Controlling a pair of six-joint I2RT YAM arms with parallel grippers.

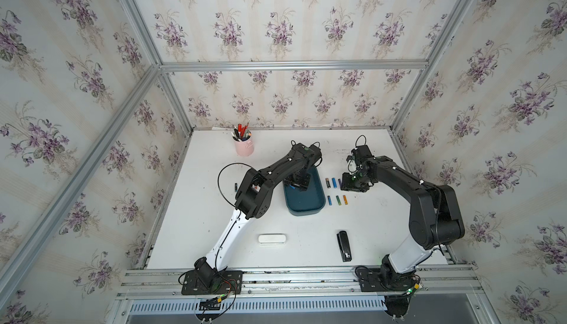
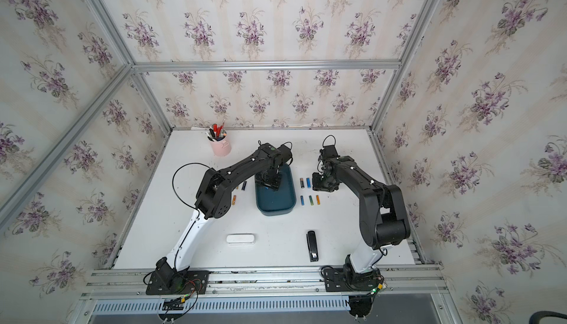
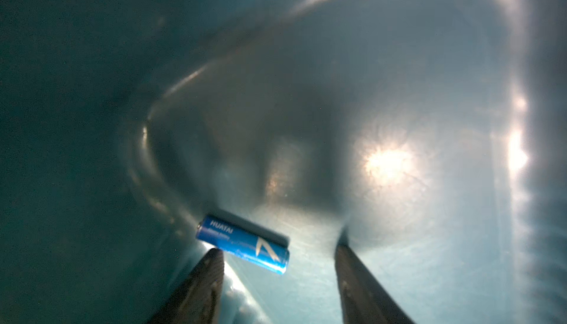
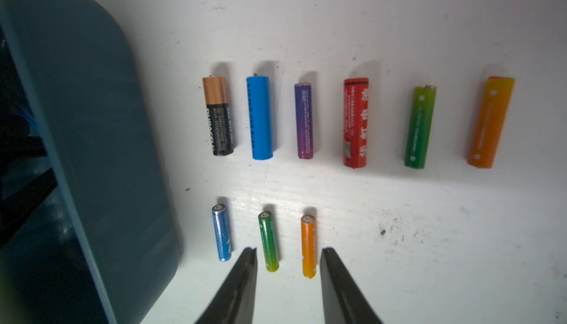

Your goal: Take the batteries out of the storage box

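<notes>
Inside the teal storage box my left gripper is open, low over the floor. A blue battery lies there against the box wall, near the left finger and not gripped. To the right of the box, my right gripper hangs open above the table with nothing between its fingers. Under it lie an orange battery, a green battery and a small blue battery. Farther back is a row with a copper-black battery, a red battery and several others.
A pink pen cup stands at the back left. Toward the front lie a white case and a black stapler-like object. More batteries, such as an orange one, lie left of the box.
</notes>
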